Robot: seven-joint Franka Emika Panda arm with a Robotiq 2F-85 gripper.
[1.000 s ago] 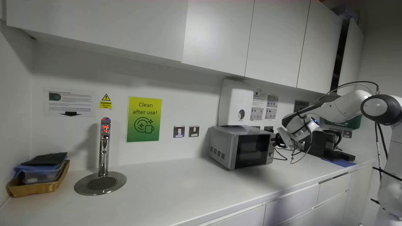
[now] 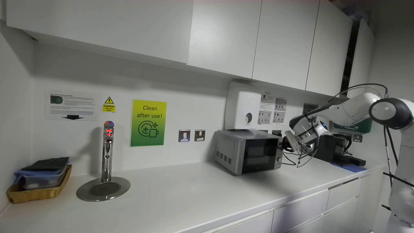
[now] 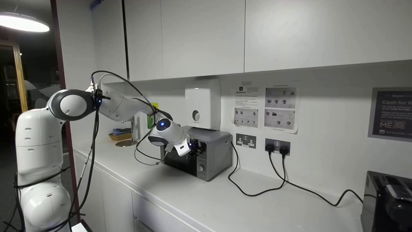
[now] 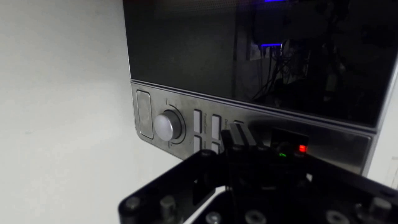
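A silver microwave (image 2: pixel 237 151) with a dark door stands on the counter against the wall, its door closed. Up close in the wrist view are its control panel, with a round silver knob (image 4: pixel 167 125), several flat buttons (image 4: pixel 197 121) and a small display (image 4: pixel 302 148) with a lit red mark. My gripper is shut, with nothing seen between its fingers. Its tips lie over the button area, hiding part of the buttons and display; whether they touch the panel I cannot tell. From the side, the gripper (image 3: pixel 197 147) is right at the panel's upper part.
A white dispenser (image 3: pixel 202 104) hangs on the wall above the microwave. Black cables (image 3: pixel 253 194) run along the counter to the sockets. Dark appliances stand further along, a tap (image 2: pixel 107 155) and basket (image 2: pixel 38 192) at the far end. The counter (image 2: pixel 186 190) between is clear.
The arm has shifted slightly toward the microwave, its hand a little further left in exterior view 1. The microwave has not moved.
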